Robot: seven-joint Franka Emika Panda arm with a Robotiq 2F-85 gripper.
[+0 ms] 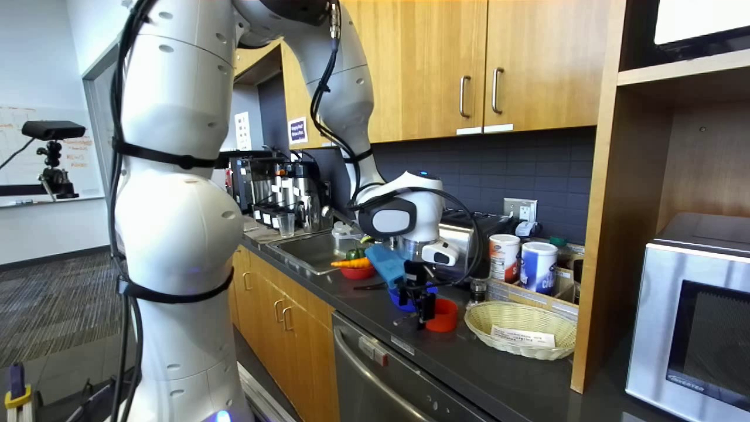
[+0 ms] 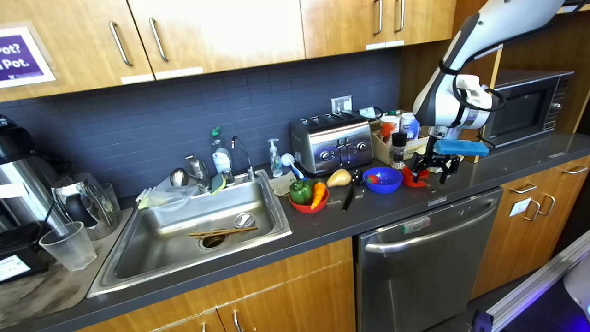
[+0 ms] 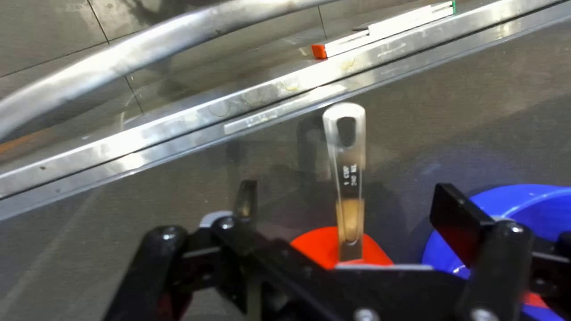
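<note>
A red cup or small bowl [image 1: 443, 316] rests on the dark counter, seen as a red patch [image 3: 316, 245] in the wrist view. From it a shiny metal handle [image 3: 349, 179], marked 1 cup, points toward the counter's front edge; where the two meet is partly hidden by my gripper. My gripper [image 2: 429, 176] hovers low over this spot, open. In the wrist view its fingers [image 3: 457, 219] stand well apart on either side of the handle, touching neither side visibly. Beside the red cup sits a blue bowl [image 2: 384, 180] with a red item [image 2: 373, 179] inside.
A pepper mill [image 2: 398, 150] and a box of canisters [image 1: 538, 267] stand behind. The wicker basket [image 1: 521, 324] lies to the right in exterior view 1. Farther along are a knife [image 2: 351, 194], a red bowl of vegetables [image 2: 305, 207] and the sink [image 2: 166, 260].
</note>
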